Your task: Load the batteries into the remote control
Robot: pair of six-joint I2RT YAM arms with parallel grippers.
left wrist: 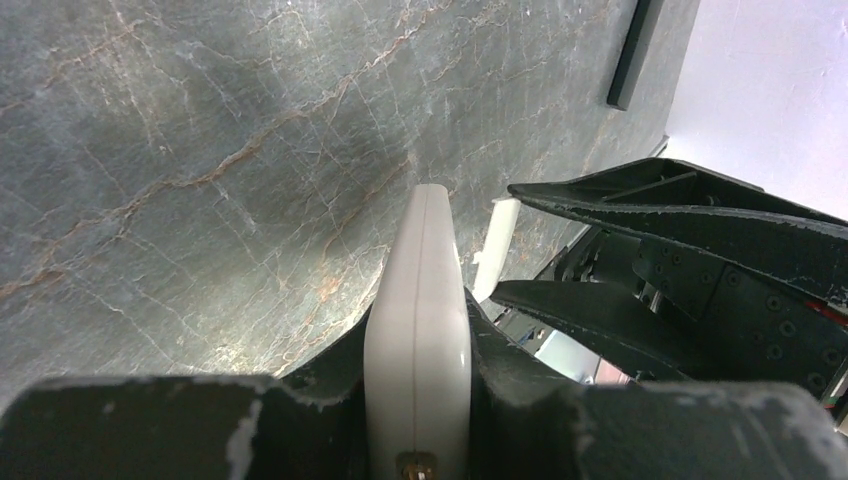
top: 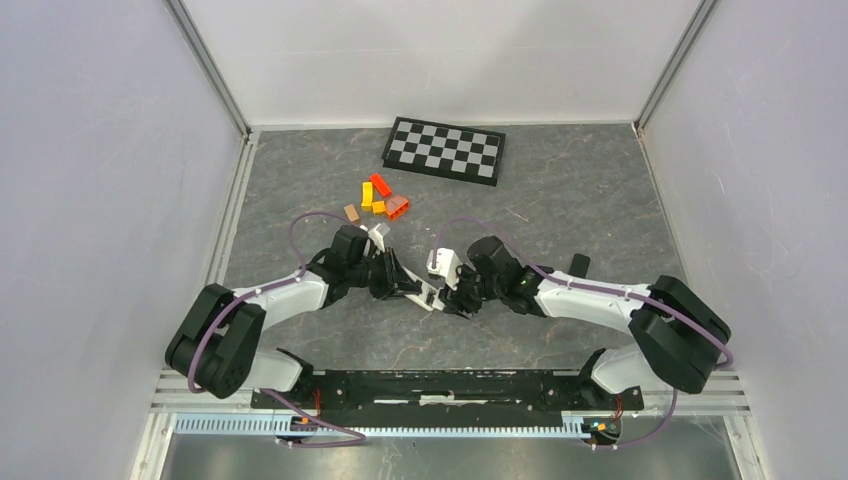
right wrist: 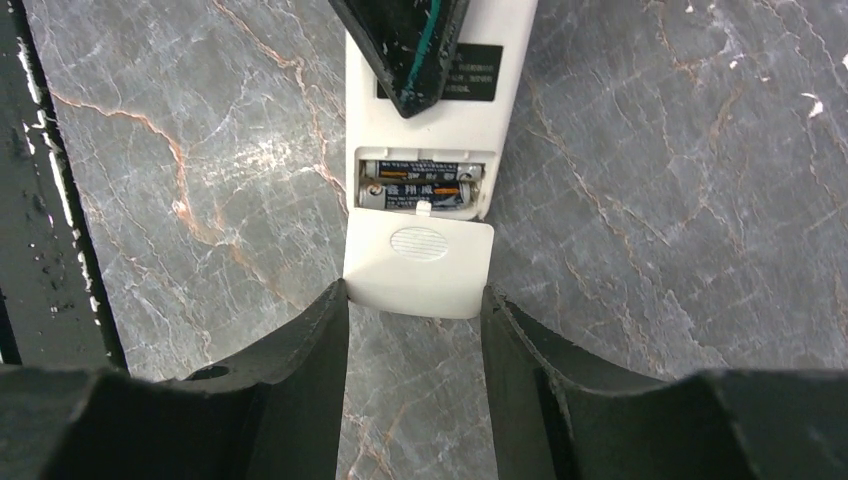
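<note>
My left gripper (top: 408,286) is shut on the white remote control, which shows edge-on in the left wrist view. In the right wrist view the remote's battery bay is uncovered, and two batteries (right wrist: 418,195) lie side by side in it. Between the fingertips of my right gripper is the white battery cover (right wrist: 430,265), gripped at its sides. The cover's tab end is right at the bay's open end and appears to overlap its edge; whether they touch I cannot tell. One dark left finger (right wrist: 420,85) crosses the remote's upper part.
Toy blocks (top: 380,197) in red, yellow and brown lie behind the left gripper. A checkerboard (top: 445,150) is at the back. One small black object (top: 580,265) rests beyond the right forearm. Open floor surrounds the remote.
</note>
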